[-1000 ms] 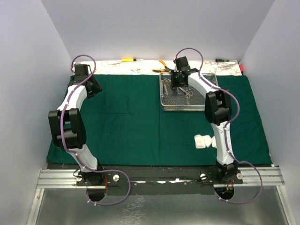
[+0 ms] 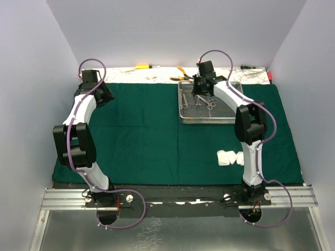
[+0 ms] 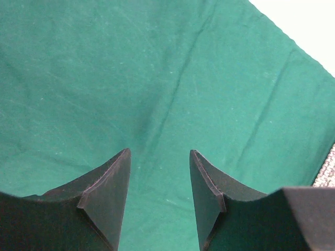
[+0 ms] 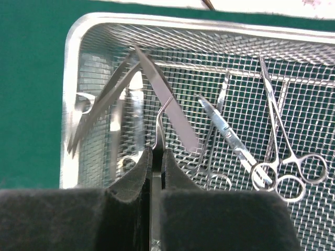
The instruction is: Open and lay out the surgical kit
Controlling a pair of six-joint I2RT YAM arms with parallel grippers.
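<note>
In the right wrist view my right gripper is shut on a thin metal tool with a bent, pointed tip, which sticks out ahead of the fingers. Beneath it spreads the wire-mesh tray of instruments. Tweezers lie behind the held tool, scissors to its right, and a ringed clamp further right. Blurred instruments lie along the left side. From above, the right gripper is over the tray's back part. My left gripper stands open above bare cloth, nothing between its fingers.
Green cloth covers the table, with a wide clear area left of the tray. White pads lie front right. Pliers and a yellow-handled screwdriver rest along the marbled back strip.
My right gripper has lifted; more of the tray now shows beneath. The tweezers have shifted. The left arm has moved slightly, still open.
</note>
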